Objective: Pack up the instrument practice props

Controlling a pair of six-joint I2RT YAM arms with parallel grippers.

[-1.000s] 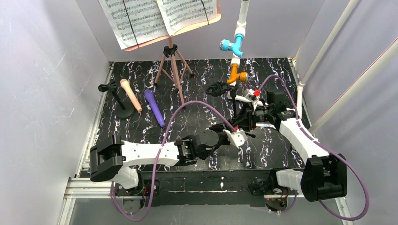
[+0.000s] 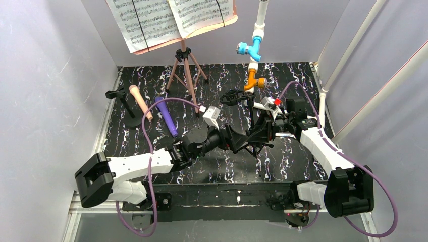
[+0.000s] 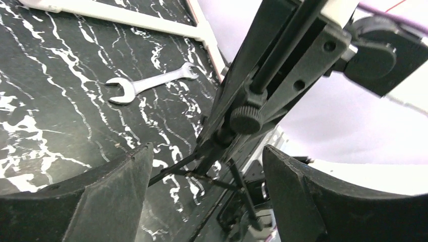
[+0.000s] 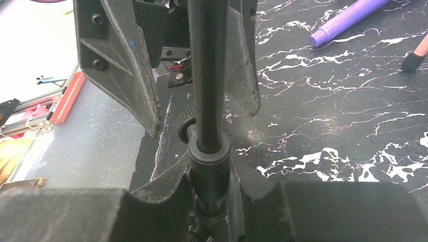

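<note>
A black stand [image 2: 251, 111] with a ringed top is upright at centre right. My right gripper [image 2: 260, 126] is shut on its post [image 4: 206, 75], around the knurled-collar section. My left gripper [image 2: 237, 140] is part open, short of the stand's lower part; in the left wrist view the folding legs [image 3: 241, 191] show beyond its fingers, low on the post. A purple microphone [image 2: 166, 116] and a peach one [image 2: 141, 102] lie to the left, near a small black stand [image 2: 132, 118].
A pink music stand [image 2: 185, 70] with sheet music is at the back. White pipes with blue [image 2: 252, 49] and orange [image 2: 252, 76] valves rise behind. A wrench [image 3: 156, 80] lies on the marble table beyond the black stand.
My left gripper has swung back from the stand, leftward in the top view. The right arm and black stand look nearly unchanged.
</note>
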